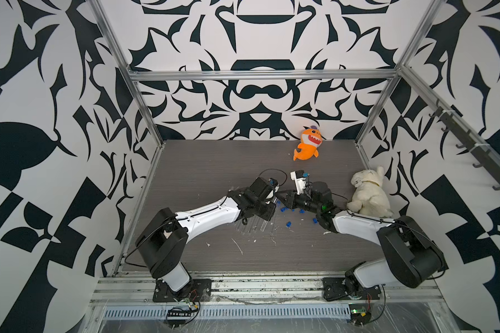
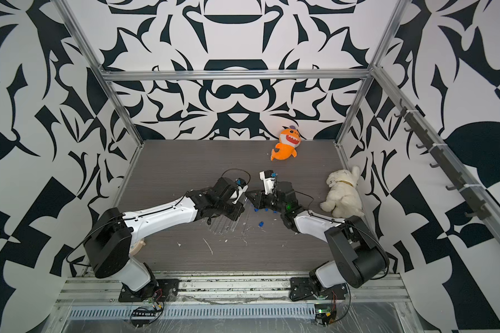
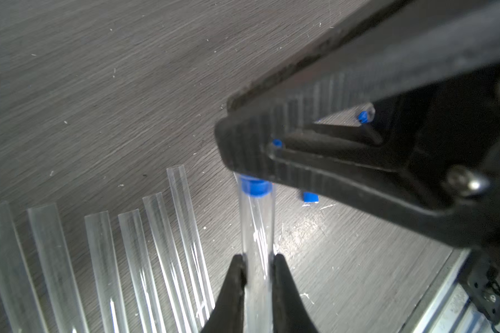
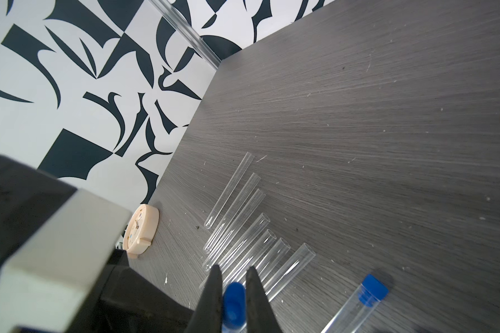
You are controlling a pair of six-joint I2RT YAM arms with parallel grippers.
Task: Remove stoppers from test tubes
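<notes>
In the left wrist view my left gripper is shut on an upright clear test tube (image 3: pixel 255 227) with a blue stopper (image 3: pixel 255 186). My right gripper's dark body crosses just above that stopper. In the right wrist view my right gripper is shut, with a blue stopper (image 4: pixel 234 305) at its fingertips; whether it touches is unclear. Several unstoppered tubes lie side by side on the table, and another stoppered tube (image 4: pixel 350 310) lies at the lower right of the right wrist view.
Loose blue stoppers (image 1: pixel 289 224) lie under and beside the arms. An orange shark toy (image 1: pixel 307 144) is at the back, a white plush toy (image 1: pixel 370 197) at the right, a clock (image 4: pixel 141 227) at the left. The back left of the table is clear.
</notes>
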